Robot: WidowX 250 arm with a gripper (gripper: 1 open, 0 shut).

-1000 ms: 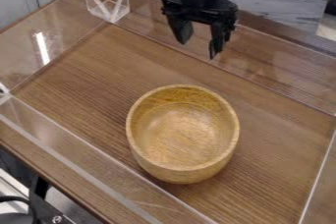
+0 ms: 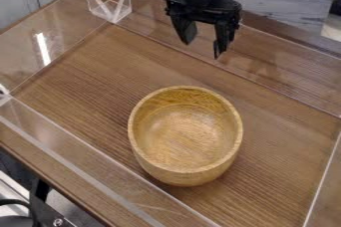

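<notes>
My black gripper (image 2: 205,34) hangs over the back middle of the wooden table, pointing down, its two fingers spread apart with nothing seen between them. A large empty tan bowl (image 2: 184,133) sits on the table in the front middle, well apart from the gripper.
The wooden table (image 2: 94,92) is mostly clear, with free room left and right of the bowl. A clear bracket-like piece (image 2: 110,6) stands at the back left. A marble-patterned wall (image 2: 286,2) runs along the back. A black cable lies at the bottom left corner.
</notes>
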